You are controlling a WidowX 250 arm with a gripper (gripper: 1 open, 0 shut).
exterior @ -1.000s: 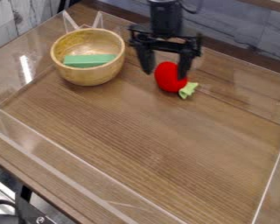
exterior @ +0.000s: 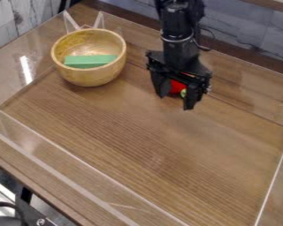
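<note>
My black gripper stands upright in the upper middle, fingers lowered around a red object. The detail of the fingers is small; they look spread apart. A bit of pale green or yellow shows beside the red object, mostly hidden behind the gripper. A tan bowl at the upper left holds a green block.
The wooden table is clear across the front and right. A grey panelled wall borders the upper left, and black cables lie at the lower left corner.
The gripper has moved slightly toward the front, now covering more of the red object and the pale green piece beside it.
</note>
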